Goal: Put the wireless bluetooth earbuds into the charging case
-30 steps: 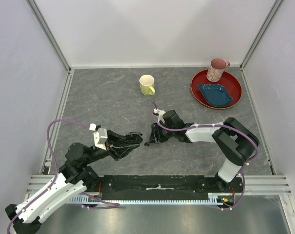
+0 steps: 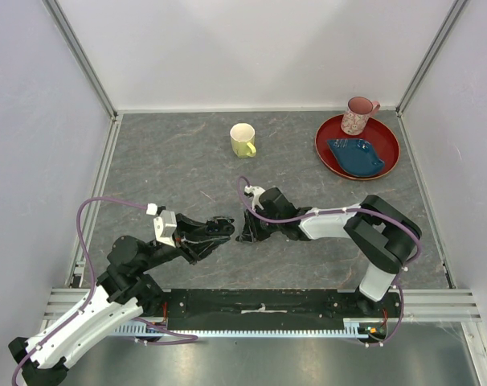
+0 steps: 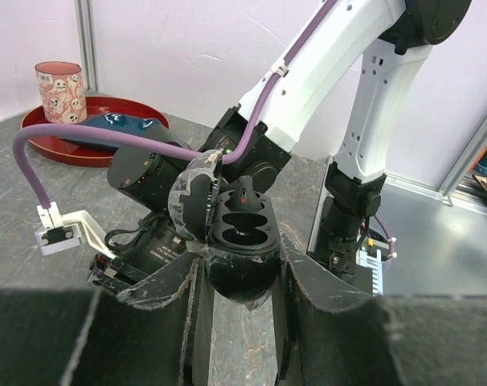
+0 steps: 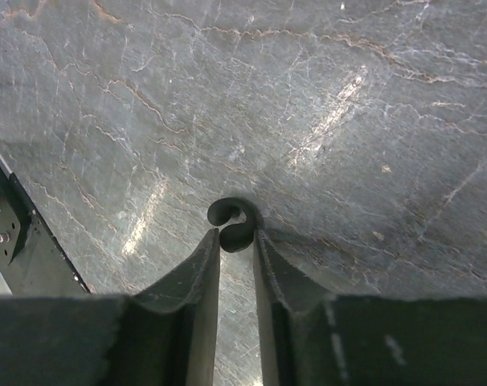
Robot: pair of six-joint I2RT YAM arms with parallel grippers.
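Note:
My left gripper [image 2: 207,237] holds the black charging case [image 3: 243,249] raised over the table's front left; the case's lid is open and earbud wells show. The case sits between the left fingertips. A black earbud [image 4: 236,235] lies on the grey table in the right wrist view, with my right gripper low over it, its fingertips either side of the earbud's near end; whether they grip it I cannot tell. In the top view the right gripper [image 2: 247,235] is just right of the case.
A yellow mug [image 2: 242,138] stands at the back middle. A red plate [image 2: 330,166] at the back right holds a blue dish [image 2: 356,157] and a patterned mug [image 2: 356,119]. The table's left is clear.
My right gripper has moved left and toward the front, down onto the earbud. The left gripper and case have stayed still.

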